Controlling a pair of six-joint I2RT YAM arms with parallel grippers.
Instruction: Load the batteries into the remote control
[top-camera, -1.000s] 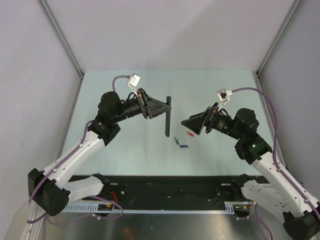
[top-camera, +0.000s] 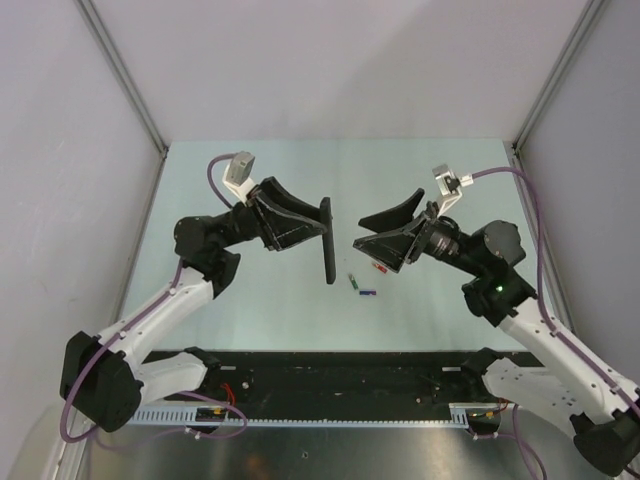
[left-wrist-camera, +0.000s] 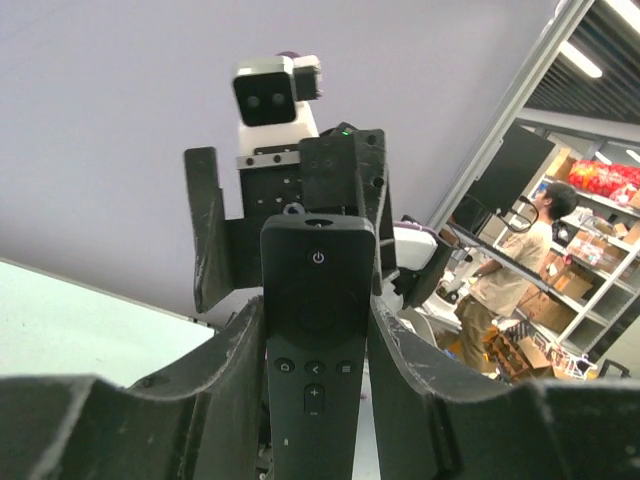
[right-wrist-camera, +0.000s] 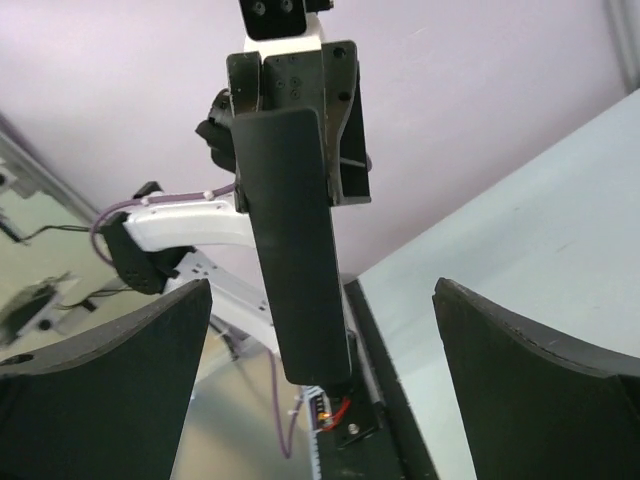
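A slim black remote control (top-camera: 328, 243) is held up off the table, seen edge-on from above, with my left gripper (top-camera: 318, 228) shut on it. Its buttoned face shows in the left wrist view, where the remote (left-wrist-camera: 315, 330) stands between the fingers. The right wrist view shows the plain back of the remote (right-wrist-camera: 290, 240); no open battery bay can be made out. My right gripper (top-camera: 362, 232) is open and empty, facing the remote across a gap. On the table lie three small batteries: a green one (top-camera: 353, 281), a red one (top-camera: 379, 267) and a blue one (top-camera: 368, 292).
The pale table (top-camera: 240, 310) is otherwise bare, with free room all round the batteries. A dark strip (top-camera: 330, 385) runs along its front edge. Grey walls close in the left, right and back sides.
Over the last second, my left gripper has shifted slightly left and toward the front with the remote. My right gripper's fingers have spread wider, and it sits a little nearer the remote.
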